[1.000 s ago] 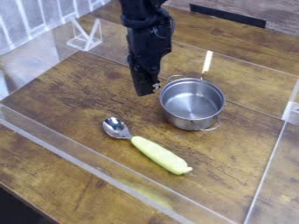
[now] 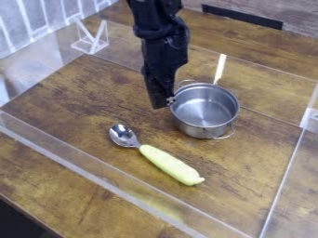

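Note:
A dark robot arm comes down from the top centre, and my gripper (image 2: pixel 161 99) hangs at the left rim of a steel pot (image 2: pixel 204 113); whether it touches the rim and how wide its fingers stand are hard to tell. A metal spoon (image 2: pixel 125 136) lies on the wooden table left of and below the pot. Just beside it a pale yellow-green corn-like object (image 2: pixel 172 165) lies diagonally toward the lower right.
A pale stick (image 2: pixel 218 68) stands behind the pot. A white item (image 2: pixel 91 39) is at the upper left. Clear barriers border the table (image 2: pixel 62 167), which is bare at the left and lower left.
The gripper has moved slightly down and toward the pot's left rim. The pot, spoon and yellow-green object show no visible movement.

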